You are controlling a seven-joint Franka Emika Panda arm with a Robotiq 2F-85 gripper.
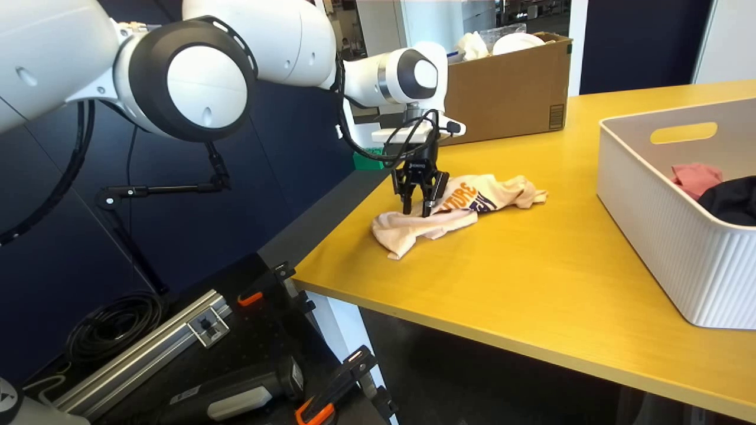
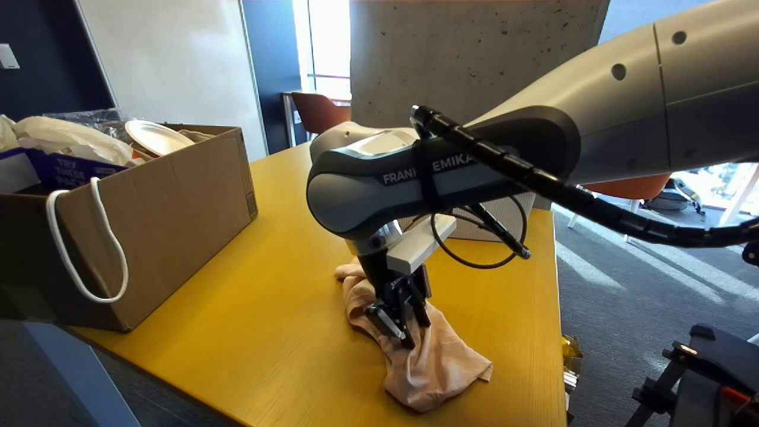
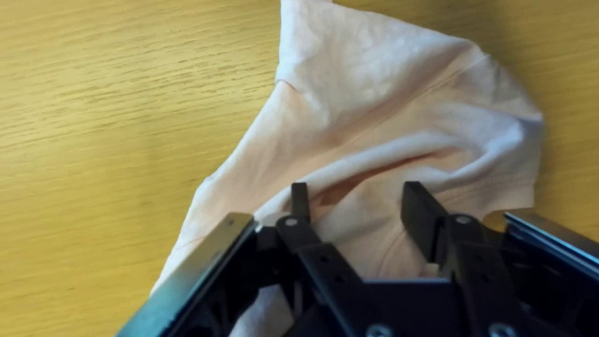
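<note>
A crumpled pale peach shirt [image 1: 490, 196] with orange and navy lettering lies on the yellow table. Over its near part stands my gripper [image 1: 416, 210], pointing down, its fingers part open. In the wrist view, the fingertips [image 3: 300, 197] are apart, with folds of the shirt [image 3: 370, 129] showing below and between them. Exterior view 2 shows the gripper [image 2: 415, 334] low at the cloth [image 2: 434, 366]. Whether the tips touch the fabric I cannot tell; no cloth is visibly pinched.
A white ribbed bin [image 1: 662, 226] holding pink and black cloth stands at the table's right. Behind the shirt is a full cardboard box [image 1: 507, 92]. Bare table [image 1: 524, 283] lies between shirt and bin.
</note>
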